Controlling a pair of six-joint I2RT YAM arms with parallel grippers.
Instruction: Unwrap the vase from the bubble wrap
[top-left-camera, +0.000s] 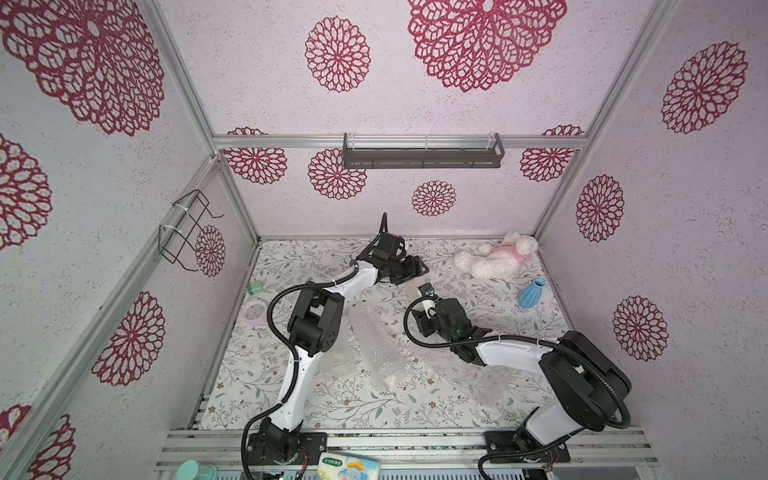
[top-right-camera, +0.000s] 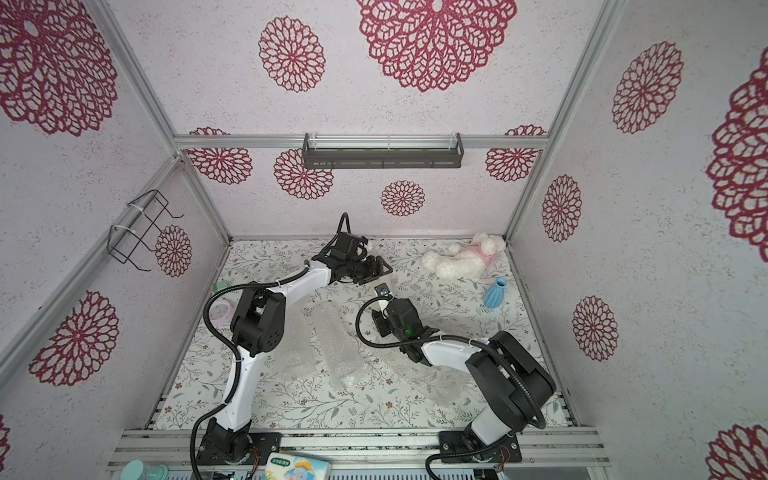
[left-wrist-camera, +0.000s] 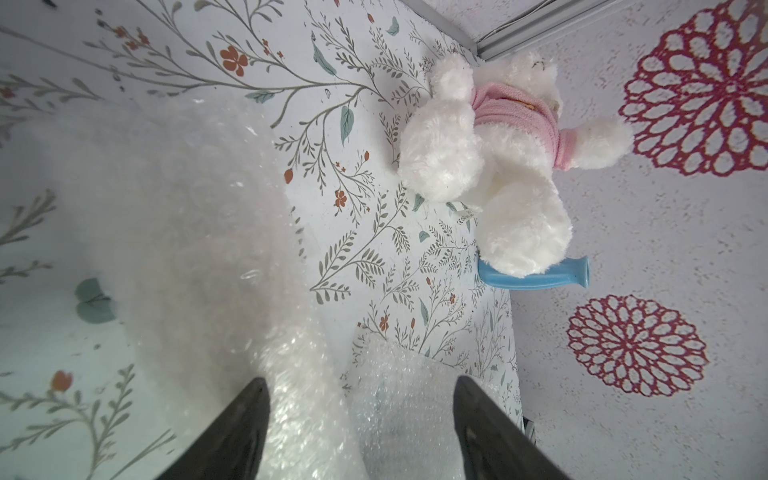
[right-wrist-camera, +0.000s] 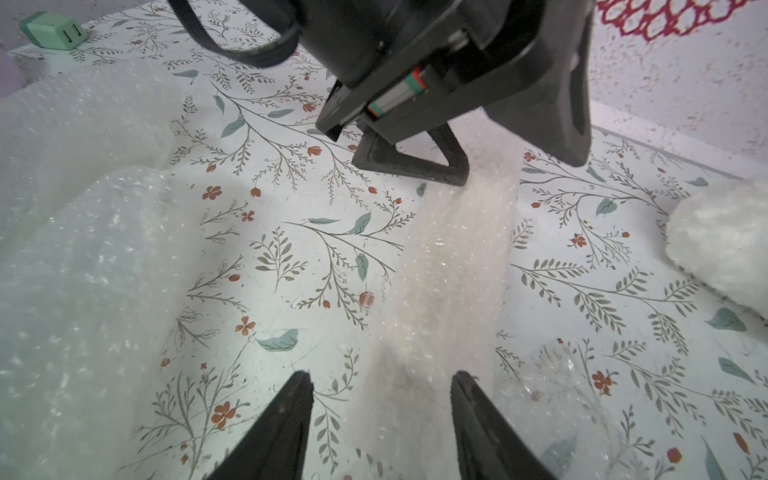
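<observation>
Near the right wall sits the ribbed blue vase (top-left-camera: 530, 293), with no wrap showing around it; the white plush partly covers it in the left wrist view. A long strip of bubble wrap (right-wrist-camera: 448, 272) lies across the middle of the back. At its far end, my left gripper is open, fingertips apart, with wrap showing beyond the gap. Close to the strip's near end is my right gripper, also open, with wrap visible between and beyond its fingertips. Whether either touches the wrap, I cannot tell. Both arms hide parts of the strip from above.
More bubble wrap (top-left-camera: 377, 348) lies front and left of centre, and another sheet (top-left-camera: 480, 388) is partly under the right arm. A plush toy (top-left-camera: 496, 257) rests at back right. A pink ring (top-left-camera: 254, 312) and green box (top-left-camera: 254, 286) are at left. The arms stand close together.
</observation>
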